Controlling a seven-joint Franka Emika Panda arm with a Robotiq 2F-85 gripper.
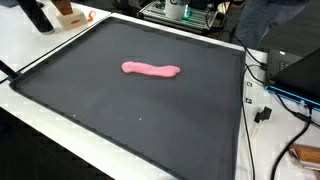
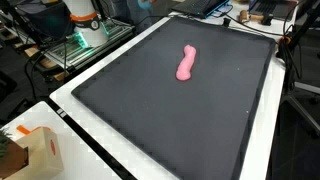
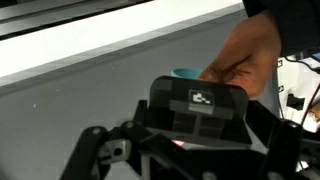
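A long, lumpy pink object lies alone on the dark grey board, well away from its edges. The other exterior view shows the same pink object toward the board's far side. My gripper is open in the wrist view, its dark fingers spread to left and right. Past it, a person's hand is by a light blue item, partly covered by the hand and gripper. Whether anything lies between my fingertips is hard to make out there; neither exterior view shows them clearly.
White table surface borders the board. Cables and dark gear crowd the right side in the first exterior view. A wooden item stands at the near left corner in the second. Most of the board is bare.
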